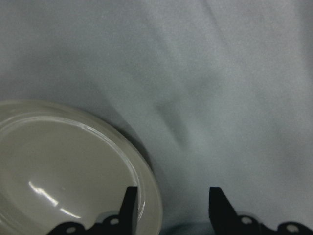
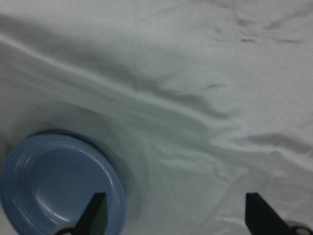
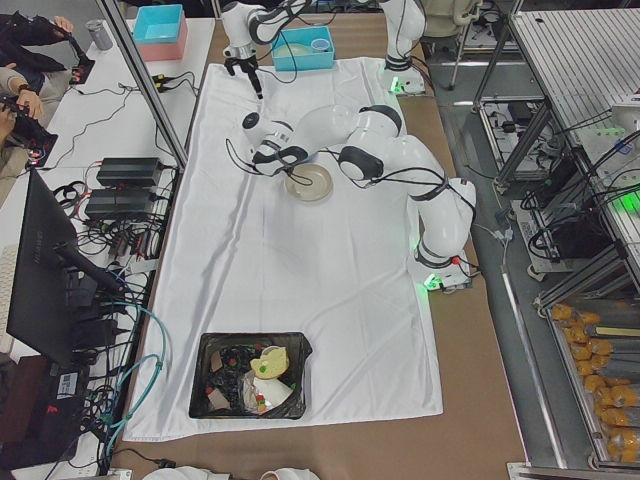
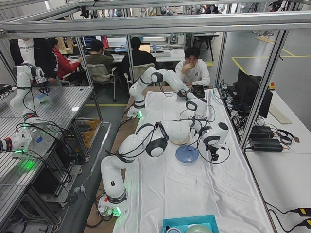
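Observation:
A cream plate (image 3: 308, 187) lies mid-table on the white cloth, partly under one arm in the camera left view. In the left wrist view the plate (image 1: 58, 166) fills the lower left, and my left gripper is open over its right edge, nothing between the fingers. A blue plate (image 4: 187, 158) lies near the cream one in the camera right view. In the right wrist view this blue plate (image 2: 73, 178) is at lower left, and my right gripper stands open above cloth beside it, empty.
A black bin (image 3: 204, 395) with assorted items sits at one end of the table, a turquoise tray (image 4: 211, 218) with dishes at the other. Cloth between plates and bin is clear. Monitors and cables line one side; metal frame posts stand around.

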